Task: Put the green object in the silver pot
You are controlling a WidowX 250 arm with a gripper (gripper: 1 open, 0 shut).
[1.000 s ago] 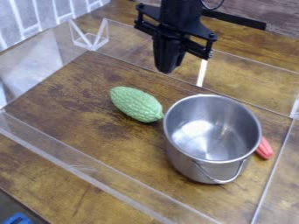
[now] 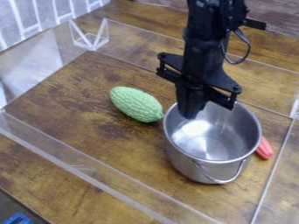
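The green bumpy object point(image 2: 136, 104) lies on the wooden table, just left of the silver pot point(image 2: 211, 144). Its lower right end comes close to the pot's rim; whether they touch I cannot tell. The pot stands upright with its mouth up, and the part of its inside that shows is bare. My black gripper point(image 2: 195, 107) points down at the pot's back rim, to the right of the green object and covering part of the rim. Its fingertips are dark and bunched together in this view, so their spacing is unclear. No object shows in its grasp.
A red item point(image 2: 264, 148) lies against the pot's right side. Clear plastic walls point(image 2: 87, 166) border the work area on the left and front. Bare table point(image 2: 70, 96) stretches left of the green object.
The arm has come down and toward the camera, from behind the pot to its back rim. It has drifted slightly right. The green object, pot and red item have stayed put.
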